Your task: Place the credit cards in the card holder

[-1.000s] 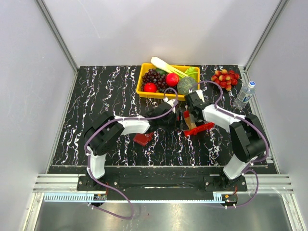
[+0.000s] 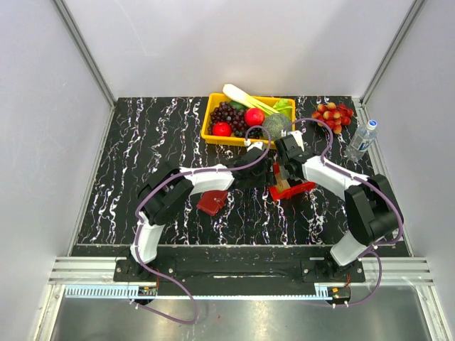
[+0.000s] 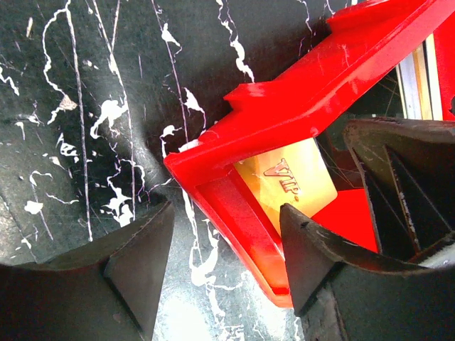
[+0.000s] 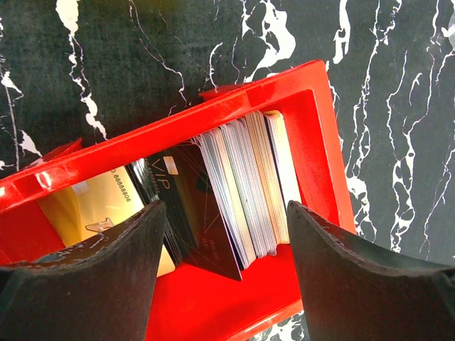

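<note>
The red card box (image 2: 294,190) stands right of the table's middle, partly covered by both arms. At its left end my left gripper is parted, with the box's end wall (image 3: 238,227) between its fingers; whether it touches the wall I cannot tell. A gold VIP card (image 3: 288,174) leans inside that end. My right gripper stands open over a stack of pale cards (image 4: 245,188) and a black VIP card (image 4: 169,202); I see no clear grip on them. Left of the box lies a dark red card holder (image 2: 212,202), partly under my left arm.
Behind the box sits a yellow basket (image 2: 226,140) of fruit and vegetables. Red grapes (image 2: 333,116) and a water bottle (image 2: 361,140) stand at the back right. The left side and front middle of the table are clear.
My left gripper has moved rightward to the box's left end. The right arm has barely shifted, and the box and card holder have stayed in place.
</note>
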